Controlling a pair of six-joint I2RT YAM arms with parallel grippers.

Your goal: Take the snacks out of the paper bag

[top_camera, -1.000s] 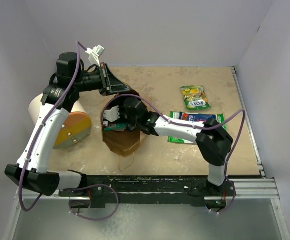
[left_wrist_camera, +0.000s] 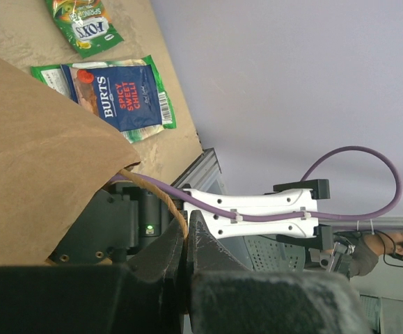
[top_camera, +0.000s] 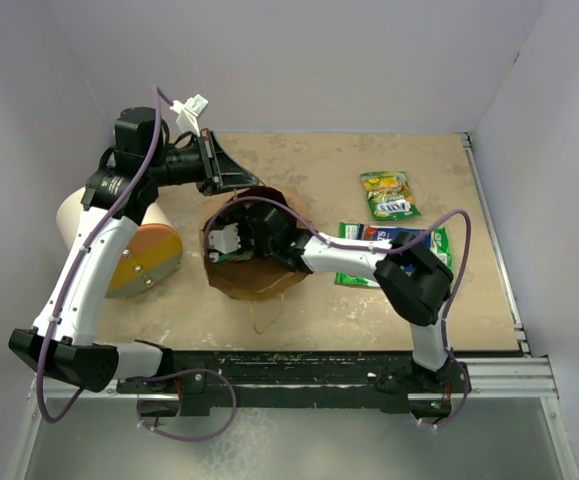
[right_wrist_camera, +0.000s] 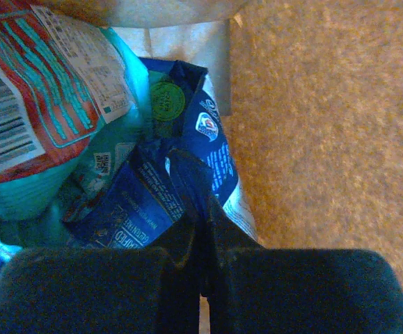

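In the top view the brown paper bag (top_camera: pixel 244 283) stands open-mouthed at mid-table. Its twisted handle (left_wrist_camera: pixel 161 193) runs between the closed fingers of my left gripper, held at the bag's far rim. Deep inside the bag, my right gripper has its fingers shut on a blue crisp packet (right_wrist_camera: pixel 145 191), whose film is pinched and creased between them. A teal and red snack packet (right_wrist_camera: pixel 55 104) lies against it on the left. From above, the right arm hides most of the bag's contents.
On the table to the right lie a green Fox's packet (top_camera: pixel 389 195) and a blue Burts packet (top_camera: pixel 399 235) on top of a green packet (top_camera: pixel 357 281). A cream and orange rounded container (top_camera: pixel 154 245) stands at the left, beneath the left arm.
The left gripper stays on the handle, nearly still.
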